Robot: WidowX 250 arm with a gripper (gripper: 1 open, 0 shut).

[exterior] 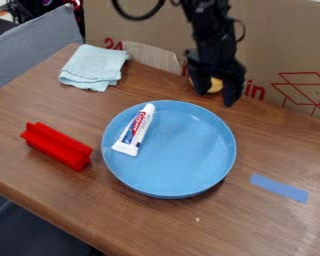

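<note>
The black gripper (pixel 215 85) is low at the back of the table, blurred, around a yellow rounded object (pixel 214 84) that it largely hides; whether its fingers touch it I cannot tell. A blue plate (pixel 190 162) sits in the middle with a white toothpaste tube (pixel 133 129) lying on its left side. A red block (pixel 56 145) lies at the left, and a folded light blue cloth (pixel 93 66) at the back left.
A cardboard panel (pixel 290 60) stands along the back, just behind the gripper. A strip of blue tape (pixel 279 188) is on the right. The right of the table is otherwise clear.
</note>
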